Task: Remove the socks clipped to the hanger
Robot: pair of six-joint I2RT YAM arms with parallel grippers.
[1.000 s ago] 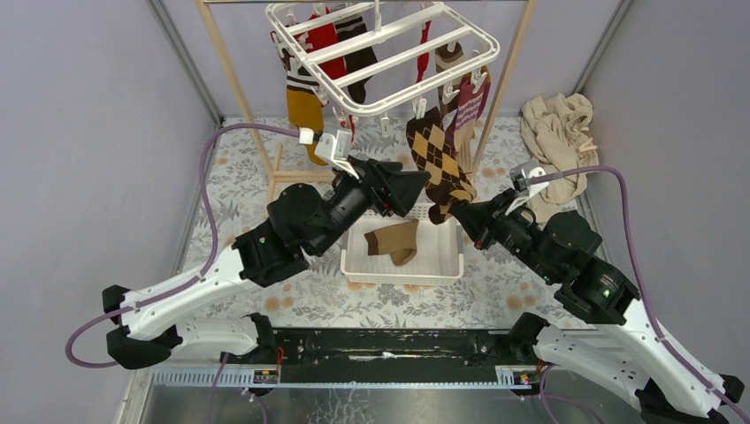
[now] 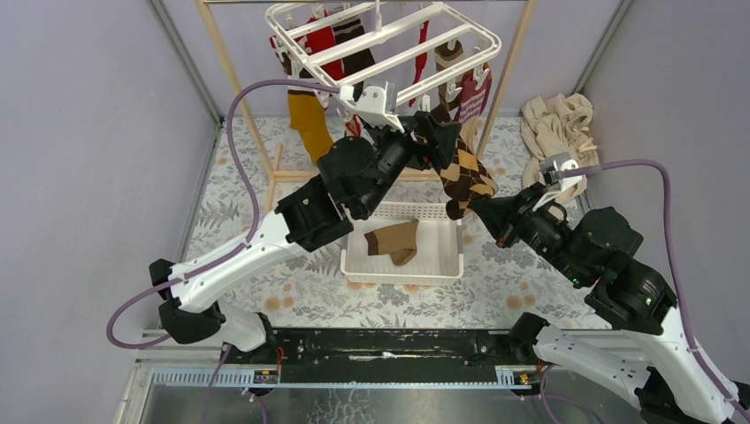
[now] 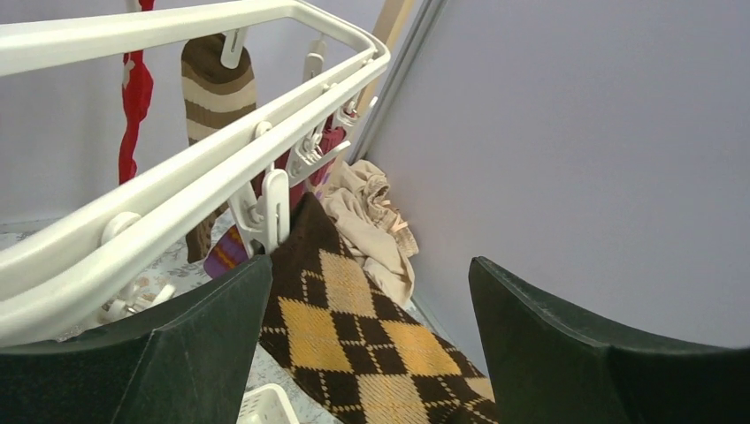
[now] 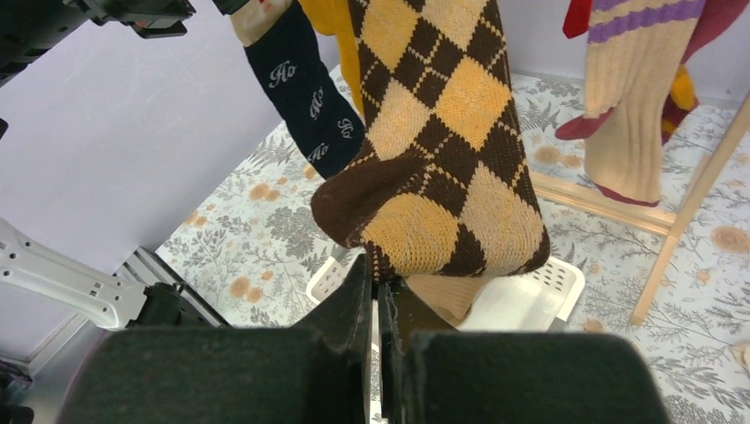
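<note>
A brown and yellow argyle sock (image 2: 466,174) stretches down from the front bar of the white hanger (image 2: 383,35). Its toe is pinched in my right gripper (image 2: 485,210), which is shut on it; in the right wrist view the fingertips (image 4: 355,296) meet at the sock's lower edge. My left gripper (image 2: 442,144) is up at the sock's top, with its fingers apart. Between its fingers, the left wrist view shows a white clip (image 3: 272,208) at the sock's top corner. Whether that clip still grips the sock I cannot tell. A brown sock (image 2: 394,241) lies in the white basket (image 2: 402,280).
Several other socks hang from the hanger, such as a yellow one (image 2: 309,124) at left and a purple-topped one (image 2: 474,95) at right. A wooden frame (image 2: 241,97) stands around it. Beige cloth (image 2: 559,128) is heaped at the back right.
My left gripper has moved up and right to the clip at the sock's top. The right gripper has shifted right and slightly down-screen, pulling the sock's toe along.
</note>
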